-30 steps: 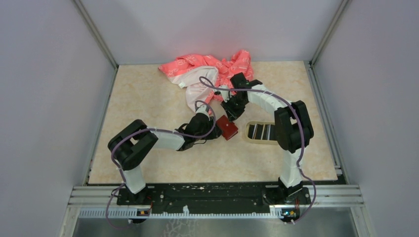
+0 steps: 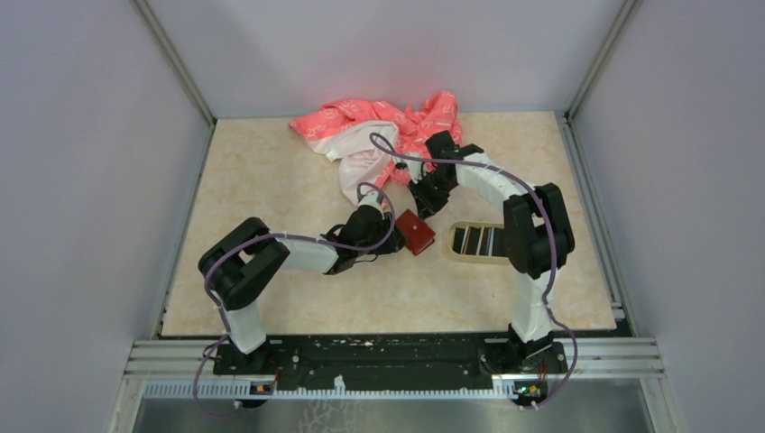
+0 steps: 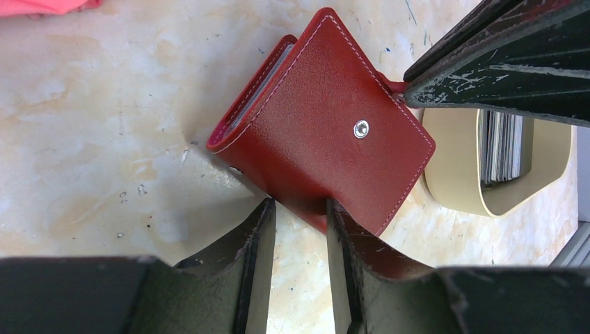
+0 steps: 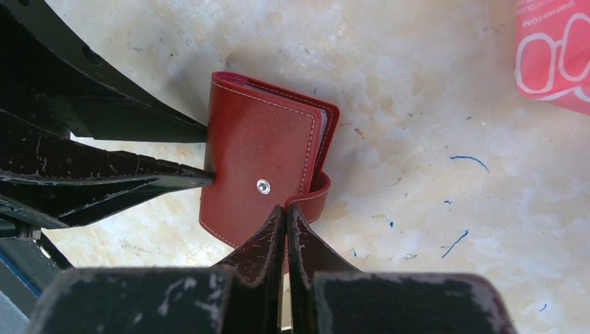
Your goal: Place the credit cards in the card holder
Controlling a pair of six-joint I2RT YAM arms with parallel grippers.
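The dark red card holder (image 2: 416, 232) lies folded on the table, its snap stud facing up. In the left wrist view, the tips of my left gripper stand part open at the lower edge of the holder (image 3: 320, 125). From the right wrist view, both left fingers meet the holder's side with a gap between them. My right gripper is shut, its tips at the holder's strap (image 4: 311, 200); whether the strap is pinched is unclear. Cards (image 3: 502, 142) stand in a cream box (image 3: 452, 163).
The cream box (image 2: 462, 259) is right of the holder, partly under the right forearm. A pink and white cloth (image 2: 361, 117) lies bunched at the back. Bare table spreads across the front and left.
My right gripper has shifted slightly to the right. Left arm, card holder and box look unmoved.
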